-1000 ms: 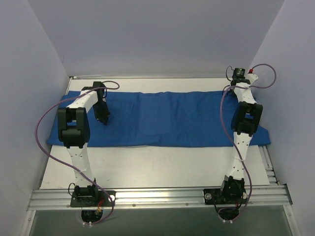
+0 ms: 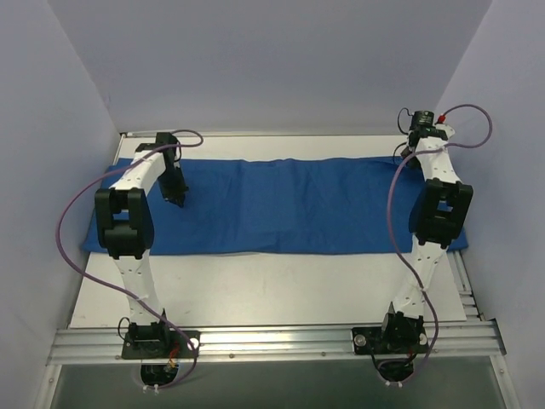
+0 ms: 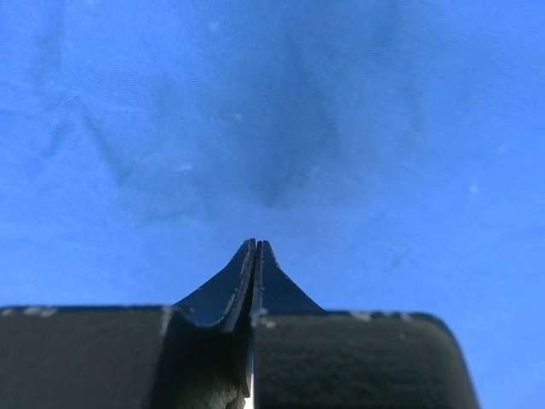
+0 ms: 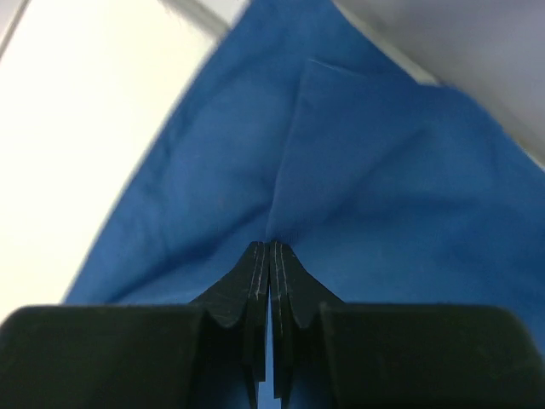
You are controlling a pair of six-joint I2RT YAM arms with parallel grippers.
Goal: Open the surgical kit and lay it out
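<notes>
A dark blue cloth (image 2: 281, 204) lies spread across most of the table in the top view. At its back right corner, my right gripper is shut on a raised fold of the blue cloth (image 4: 341, 153); the pinched bit itself is hidden between the fingertips. On the left side of the cloth, my left gripper points down, its tips together with nothing visible between them, just over a slightly creased patch of cloth (image 3: 281, 153). From above, the left arm's fingers (image 2: 177, 200) are dark and hard to make out against the blue.
The white table (image 2: 255, 294) is bare in front of the cloth, with a narrow bare strip behind it. Grey walls (image 2: 281, 68) close off the back and both sides; the right arm is close to the right wall (image 2: 511, 170). Purple cables (image 2: 60, 223) loop beside both arms.
The right gripper has shut on the cloth and moved toward the right and back, pulling the corner area with it. The left gripper has shifted slightly left and appears to have lifted off the cloth.
</notes>
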